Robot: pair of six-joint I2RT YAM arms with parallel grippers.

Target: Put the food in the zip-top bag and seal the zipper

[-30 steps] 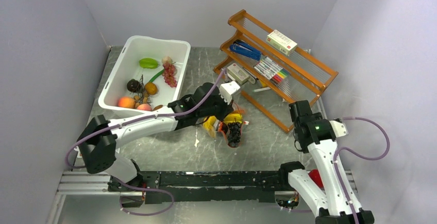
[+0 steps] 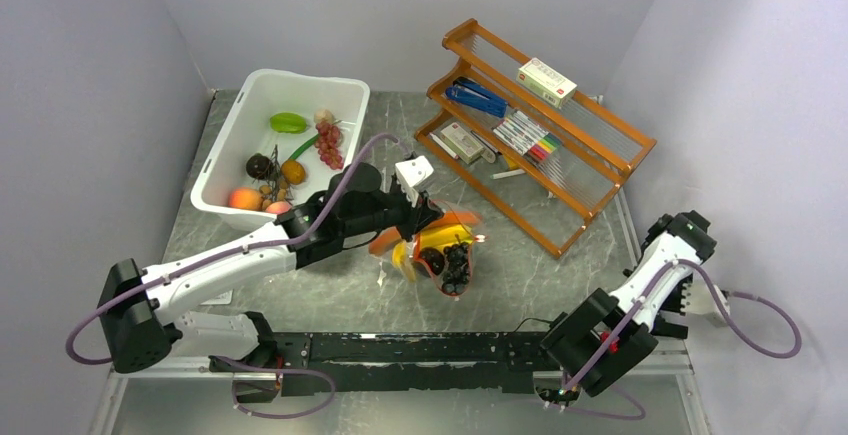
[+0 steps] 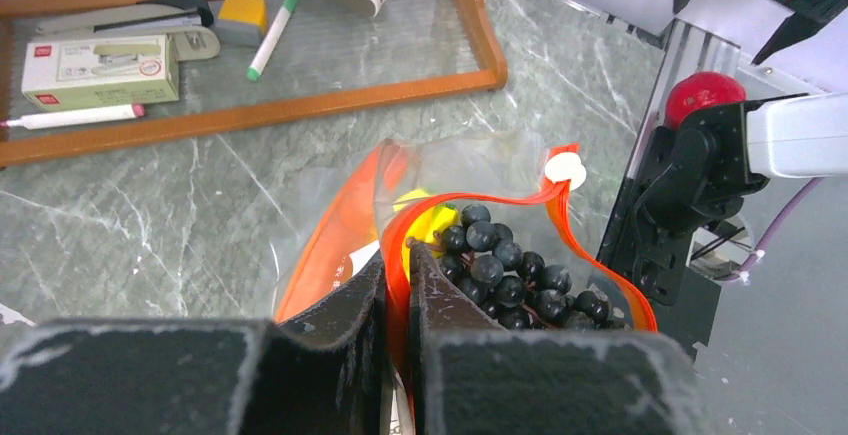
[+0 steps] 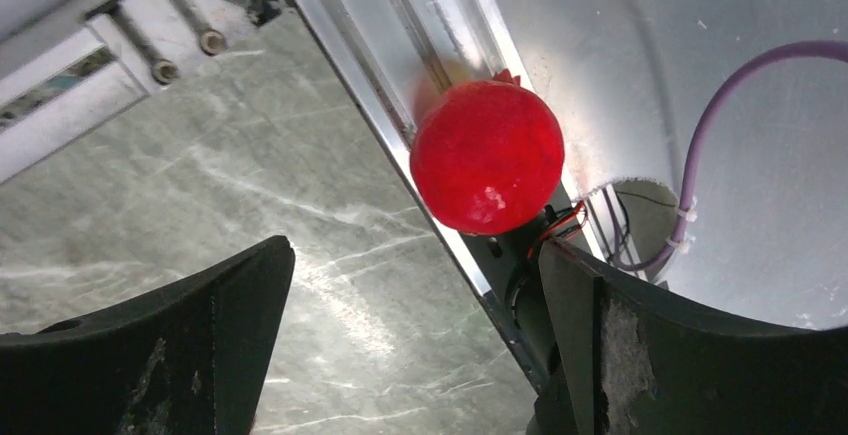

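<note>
My left gripper is shut on the orange rim of the clear zip top bag (image 3: pixel 480 160), which lies with its mouth gaping. Through the opening, dark grapes (image 3: pixel 490 265) and something yellow (image 3: pixel 435 223) show; from above, a dark round item (image 2: pixel 432 258) sits beside the grapes. A white slider (image 3: pixel 565 170) is at the far corner of the rim. The red pomegranate (image 4: pixel 488 157) rests on the metal rail at the table's front right. In the right wrist view, my right gripper stands open before it, its fingers apart and empty.
A white bin (image 2: pixel 250 83) with several fruits and vegetables stands back left. The wooden rack (image 2: pixel 560 250) with boxes and markers occupies the back right. Walls (image 2: pixel 770 155) close in the right side. Table between bag and right rail is clear.
My right arm has swung away from the rack's front toward the right wall. The left gripper has shifted slightly left and forward, and the bag's opening looks wider.
</note>
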